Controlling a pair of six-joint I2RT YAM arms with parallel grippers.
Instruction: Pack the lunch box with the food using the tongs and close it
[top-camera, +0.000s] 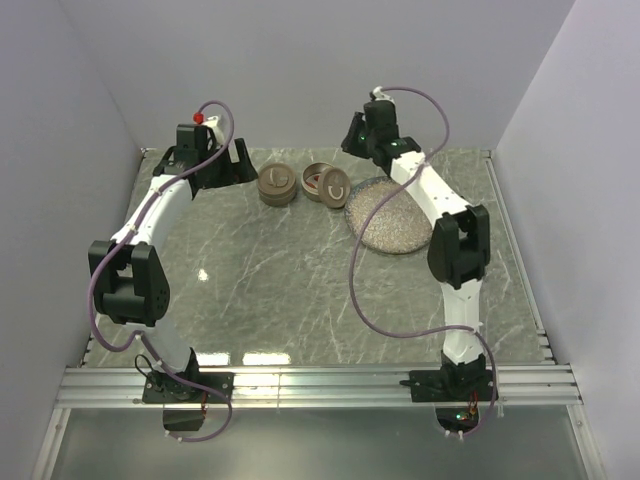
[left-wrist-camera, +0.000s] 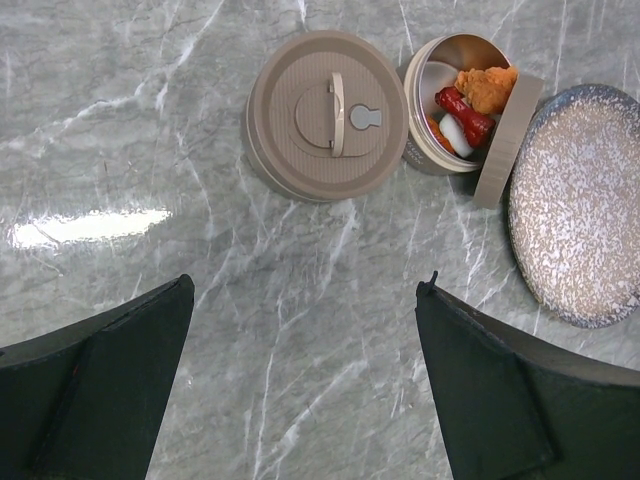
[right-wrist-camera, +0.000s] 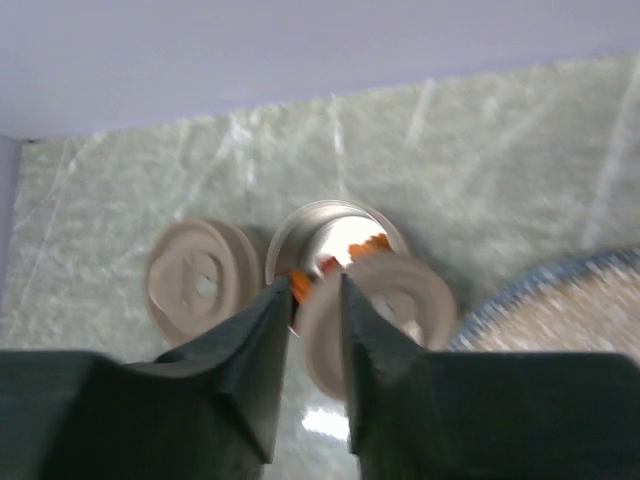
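Note:
The lunch box (left-wrist-camera: 432, 150) stands uncovered, with chicken, sausage and other food inside. Its taupe lid (left-wrist-camera: 511, 140) is off the rim, tipped almost on edge against the box's right side, close to the speckled plate (left-wrist-camera: 590, 210). In the top view the lid (top-camera: 335, 188) overlaps the box's right edge. Beyond and above them is my right gripper (top-camera: 353, 138), raised near the back wall; its fingers (right-wrist-camera: 262, 350) are slightly parted, with nothing held between them. My left gripper is wide open over bare marble, in front of a second, closed container (left-wrist-camera: 325, 120).
The closed container sits directly left of the lunch box, nearly touching it. The plate occupies the right, partly under my right arm (top-camera: 440, 200). The middle and front of the marble table (top-camera: 290, 280) are clear. A wall (top-camera: 270, 80) bounds the back.

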